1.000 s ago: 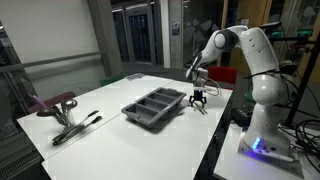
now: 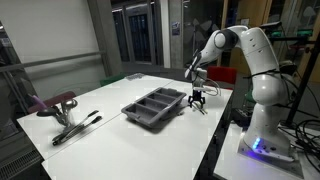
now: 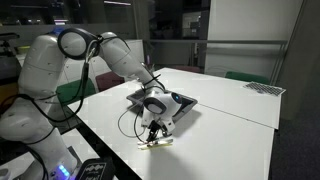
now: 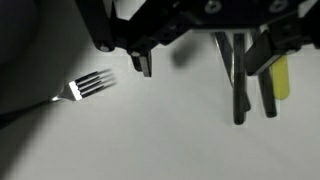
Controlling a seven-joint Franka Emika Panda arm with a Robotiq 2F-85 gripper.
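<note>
In the wrist view my gripper stands open, its two fingers wide apart. Dark-handled utensils (image 4: 239, 95) lie on the table below it, toward the right finger, beside a yellow handle (image 4: 281, 78). A fork (image 4: 85, 87) rests on the left, outside the fingers. Low over the white table, my gripper (image 2: 197, 100) shows at the far end in exterior view 1. Exterior view 2 has the gripper (image 3: 154, 130) just above a yellow item (image 3: 158, 144). Whether a finger touches any utensil is hard to tell.
A grey compartment tray (image 2: 155, 106) sits mid-table, close to the arm. Holders with utensils (image 2: 66, 112) and dark tongs-like pieces (image 2: 78, 130) lie at the left in exterior view 1. Much of the white table (image 2: 110, 155) is bare.
</note>
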